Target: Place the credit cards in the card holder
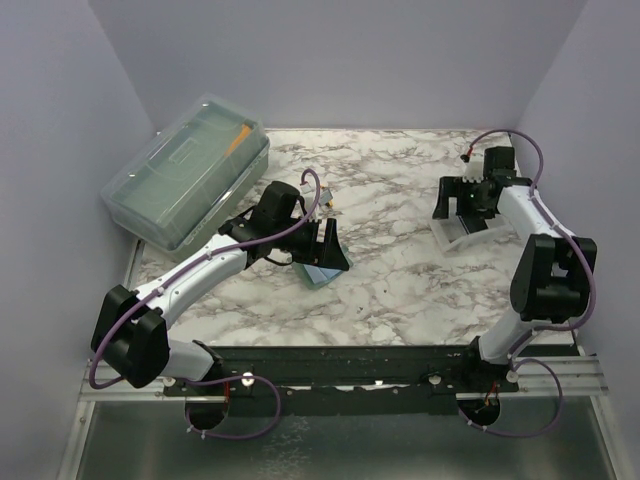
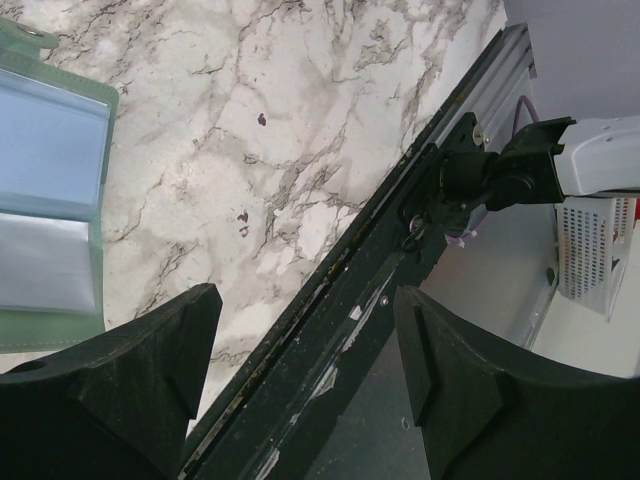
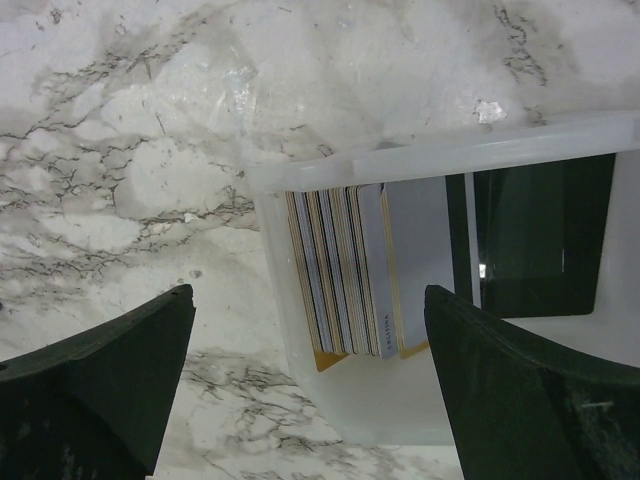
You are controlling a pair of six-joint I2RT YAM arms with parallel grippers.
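Note:
Several cards (image 3: 340, 270) stand on edge in a tight row at the left end of a translucent white box (image 3: 390, 160). A wider pale card (image 3: 420, 245) leans beside them, with a dark flat piece (image 3: 545, 235) to its right. Above the box my right gripper is open, its fingers either side of the card row and nothing between them. The green card holder (image 2: 108, 150) lies unfolded on the table at the left edge of the left wrist view, a bluish pocket and a whitish one showing. Over its right side in the top view, my left gripper (image 1: 335, 245) hangs open and empty.
A large lidded clear box (image 1: 185, 170) occupies the back left. Small items (image 1: 325, 197) lie behind the holder, partly hidden by the left arm. Bare marble table (image 1: 390, 240) stretches between holder and card box.

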